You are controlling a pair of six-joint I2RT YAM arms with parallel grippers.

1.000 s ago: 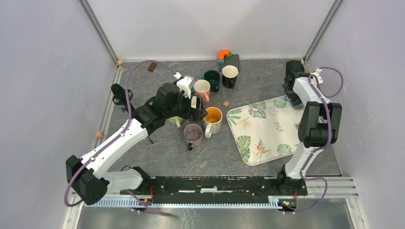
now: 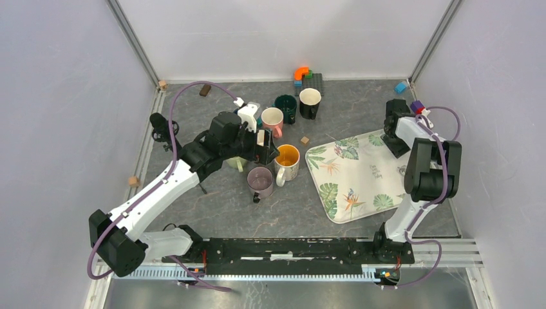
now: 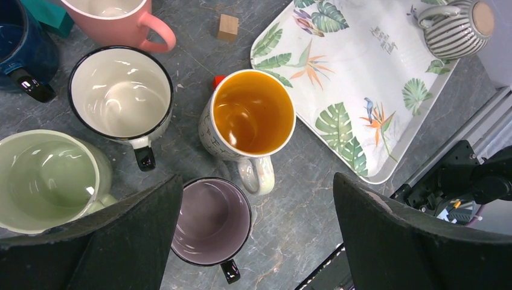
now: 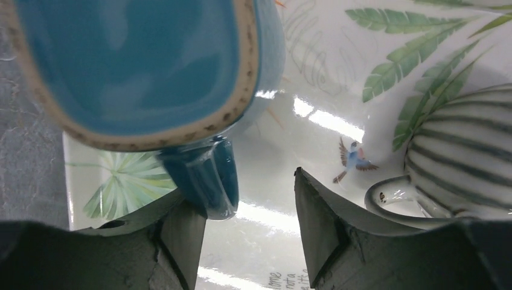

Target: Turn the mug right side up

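Note:
In the right wrist view a blue mug point(image 4: 127, 66) is bottom up over the tray, its squarish base towards the camera. Its handle point(image 4: 199, 178) lies between my right gripper's point(image 4: 247, 194) fingers, close to the left one and clearly apart from the right one; the fingers stand open. A striped grey mug point(image 3: 453, 30) point(image 4: 462, 151) lies on its side on the tray point(image 3: 386, 84). My left gripper hangs open above a group of mugs, among them an orange-lined one point(image 3: 247, 115) and a purple one point(image 3: 208, 220), with nothing held.
Further mugs stand left of the tray: pink point(image 2: 272, 119), dark green point(image 2: 285, 106) and black point(image 2: 310, 103). A small wooden block point(image 2: 305, 140) and toy blocks point(image 2: 301, 74) lie on the grey worktop. Walls close in at the back and right.
My right arm has shifted towards the front and slightly right, uncovering coloured blocks at the back right. The left arm has not moved.

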